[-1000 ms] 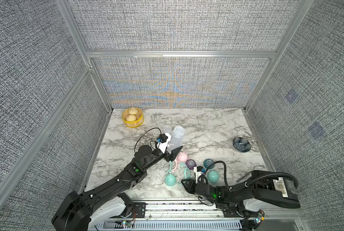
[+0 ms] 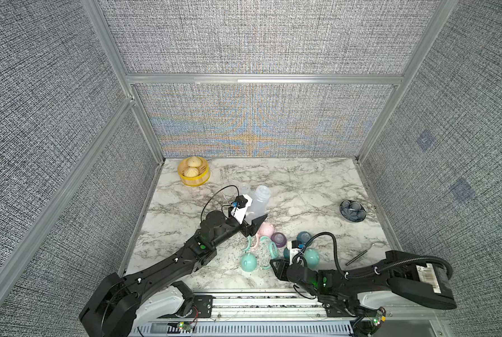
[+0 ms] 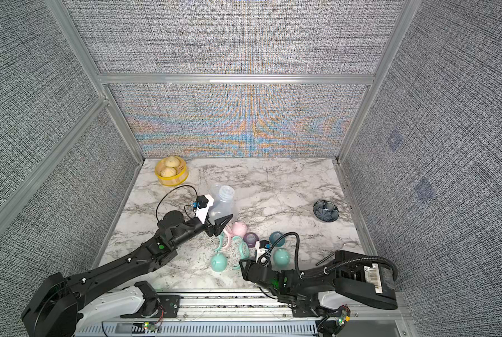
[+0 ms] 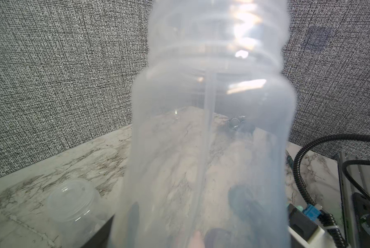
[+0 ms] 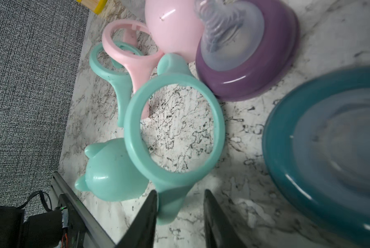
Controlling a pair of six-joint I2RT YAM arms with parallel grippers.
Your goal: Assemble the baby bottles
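My left gripper [image 2: 255,223] is shut on a clear bottle [image 4: 205,157], which is upright and fills the left wrist view. Another clear bottle [image 4: 71,206] stands behind it. My right gripper is open, its fingertips at the near stem of a teal handle ring [image 5: 216,128]. Around it lie a pink handle [image 5: 137,62], a second teal handle [image 5: 122,88], a teal cap [image 5: 112,169], a pink cap [image 5: 172,26], a purple ring with nipple [image 5: 251,74] and a dark teal ring [image 5: 278,148].
A yellow steamer with buns [image 2: 193,178] sits back left. A dark dish [image 2: 352,211] and a thin metal rod [image 2: 358,255] lie at the right. The table's back middle [image 2: 295,177] is clear.
My left gripper and bottle have moved slightly right. My right arm has shifted right, with its gripper staying beside the teal handle.
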